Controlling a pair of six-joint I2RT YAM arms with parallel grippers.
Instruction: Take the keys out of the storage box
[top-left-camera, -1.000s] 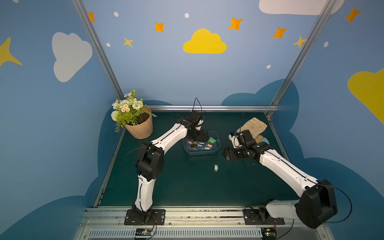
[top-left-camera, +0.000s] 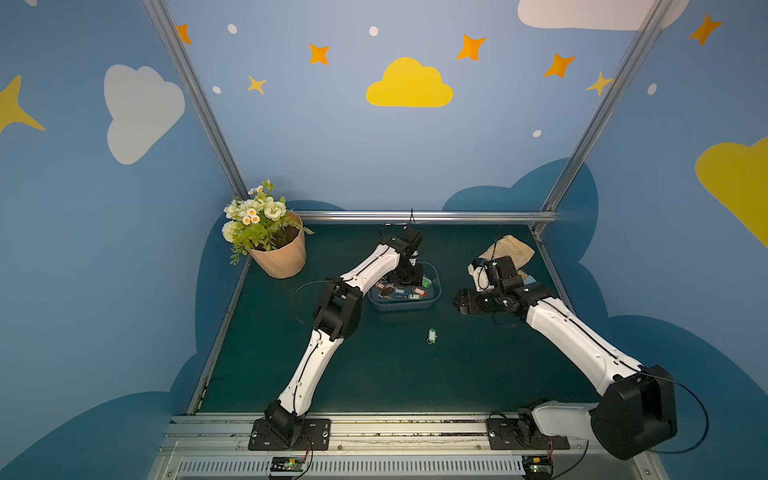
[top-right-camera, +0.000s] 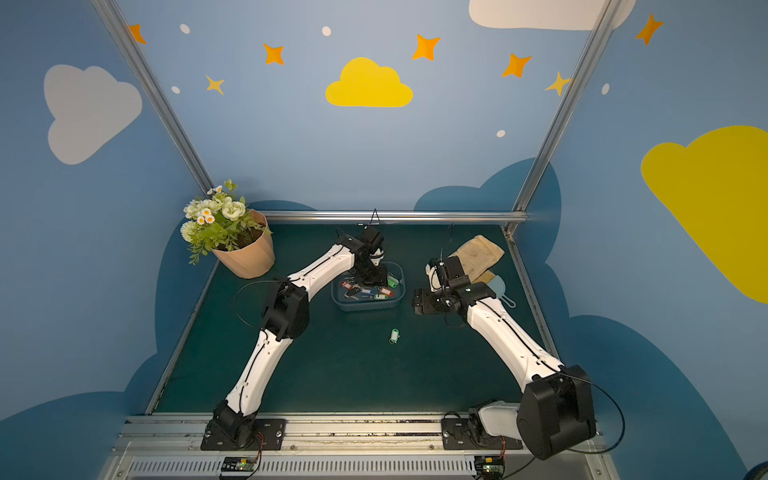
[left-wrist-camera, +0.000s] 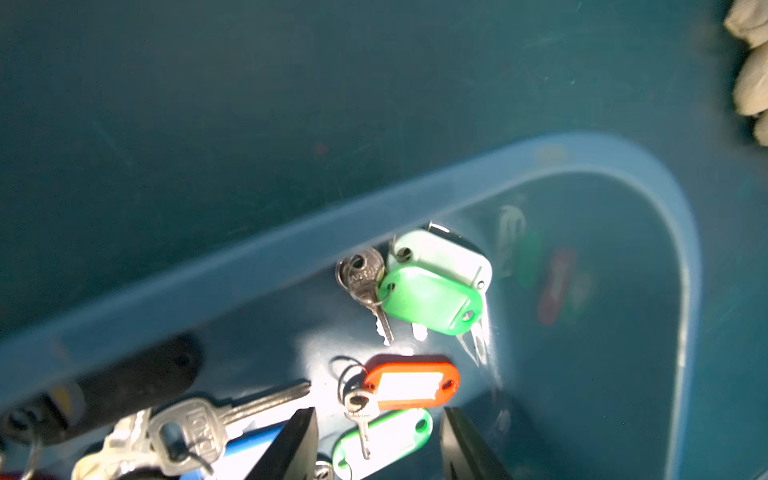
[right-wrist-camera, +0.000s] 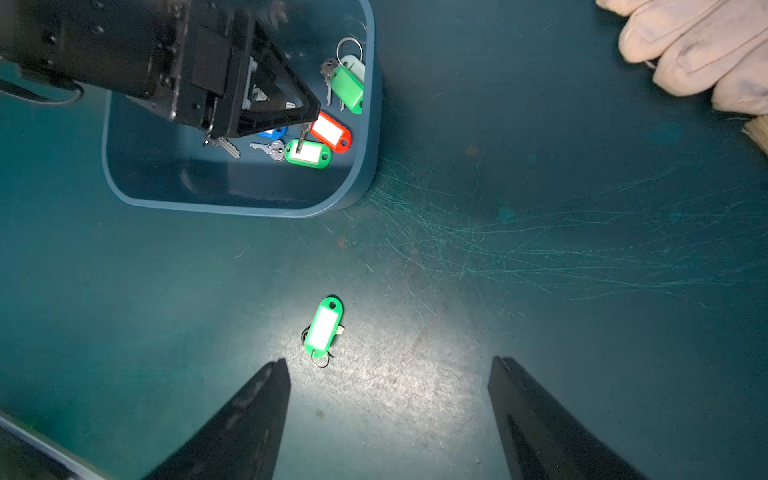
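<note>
The blue storage box (top-left-camera: 404, 305) stands mid-table and holds several tagged keys. In the left wrist view, a bright green tag (left-wrist-camera: 432, 299) overlaps a pale green one in the corner; nearer lie a red tag (left-wrist-camera: 410, 385) and another green tag (left-wrist-camera: 385, 441). A large silver key (left-wrist-camera: 192, 432) lies to the left. My left gripper is over the box, its fingers part open with a gap between them and nothing gripped. Outside the box, one green-tagged key (right-wrist-camera: 323, 326) lies on the table. Wide open and empty, my right gripper hovers right of the box.
A flower pot (top-left-camera: 281, 254) stands at the back left. Folded beige cloth (top-left-camera: 509, 251), which looks like gloves, and a light blue item (top-right-camera: 497, 286) lie at the back right. The front of the table is mostly clear.
My left arm has swung to the right over the box, its gripper moving toward the box's right side. The right gripper has shifted slightly right and back. The keys look unmoved.
</note>
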